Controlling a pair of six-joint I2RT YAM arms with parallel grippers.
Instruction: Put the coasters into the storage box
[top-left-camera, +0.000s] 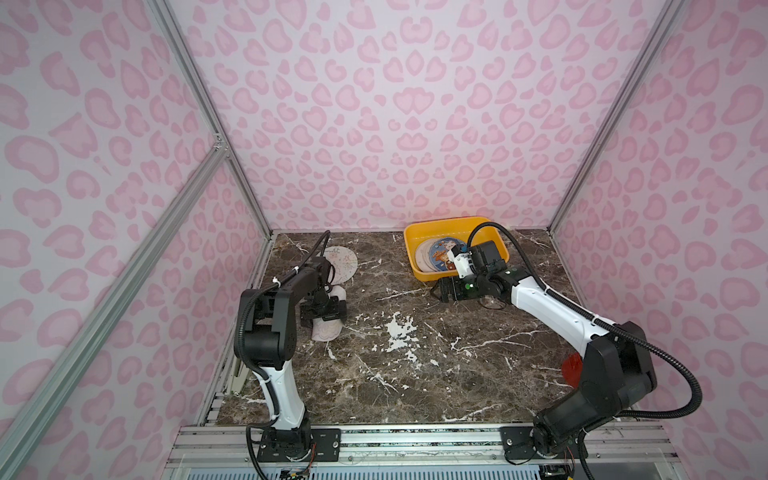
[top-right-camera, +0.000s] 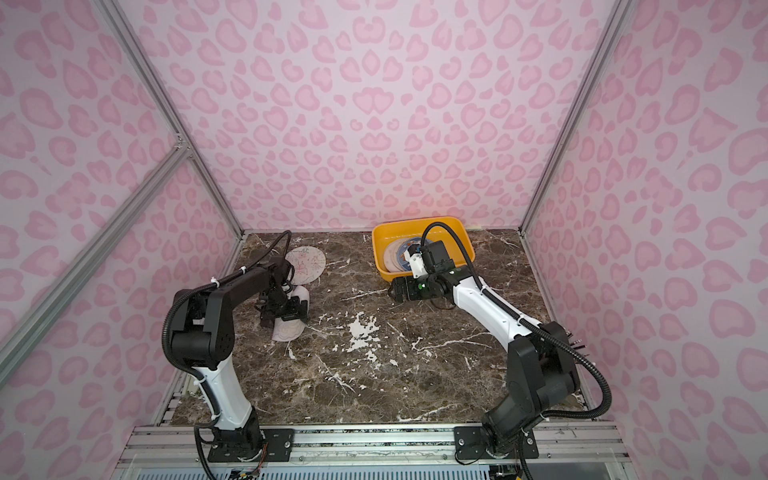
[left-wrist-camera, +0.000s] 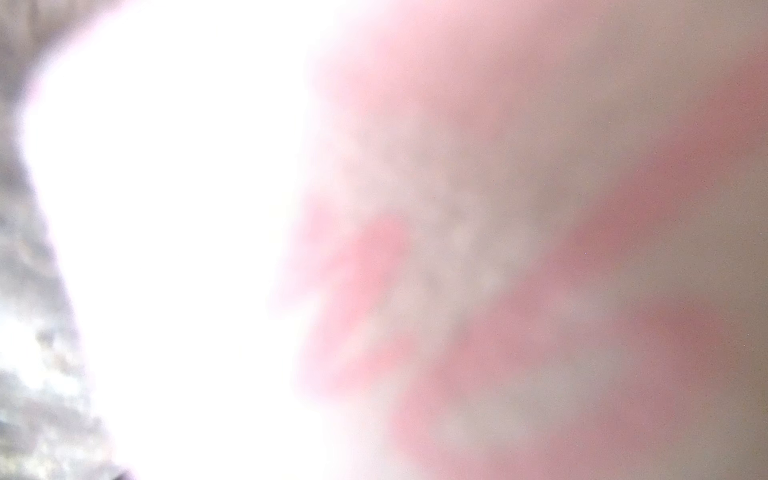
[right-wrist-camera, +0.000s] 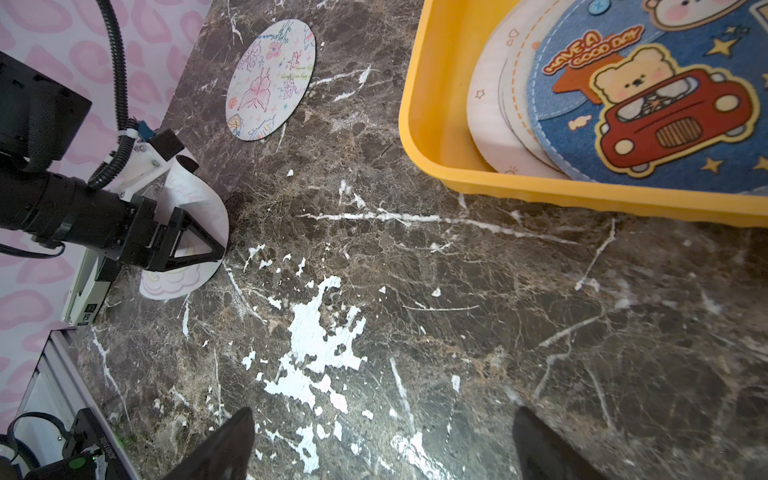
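Observation:
The yellow storage box stands at the back right, with pale coasters and a blue bear coaster inside. A white coaster with coloured drawings lies at the back left. Another pale pink coaster is partly hidden under my left gripper. It looks tilted, and its blurred pink pattern nearly fills the left wrist view. Seen from the right wrist, the left fingers are spread against this coaster. My right gripper hovers open and empty in front of the box.
Dark marble tabletop is clear across the middle and front; the white patches are its pattern. A red object sits at the right edge, partly behind the right arm. Patterned walls close off the back and sides.

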